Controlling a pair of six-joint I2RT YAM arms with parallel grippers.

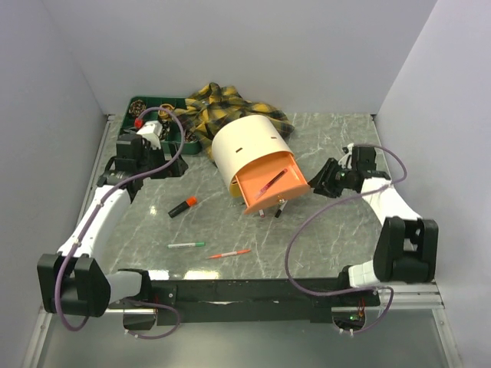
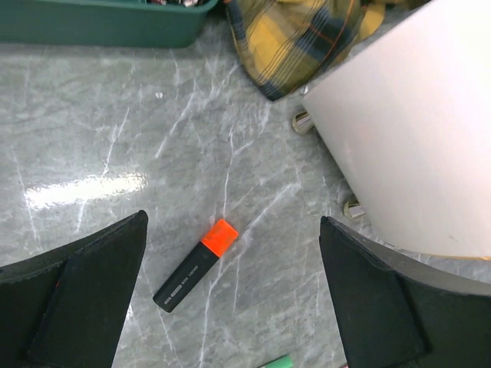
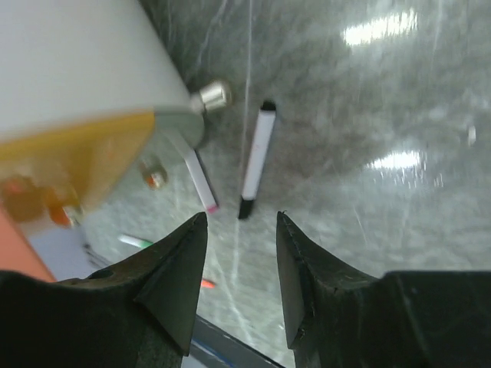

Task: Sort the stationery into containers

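A cream, barrel-shaped organizer (image 1: 244, 138) has an orange drawer (image 1: 261, 192) out, holding a red pen (image 1: 273, 180). My left gripper is open above a black marker with orange cap (image 2: 186, 275). My right gripper, part open and empty, is right of the organizer, pointed at a white-and-black marker (image 3: 258, 157); a white-and-pink marker (image 3: 198, 179) lies beside that. A green pen (image 1: 186, 245) and an orange pen (image 1: 229, 254) lie on the front table.
A green tray (image 1: 184, 148) with assorted items stands at the back left, next to a yellow-black plaid cloth (image 1: 219, 107). The marble tabletop (image 1: 322, 238) is clear at front right, and walls enclose the back and sides.
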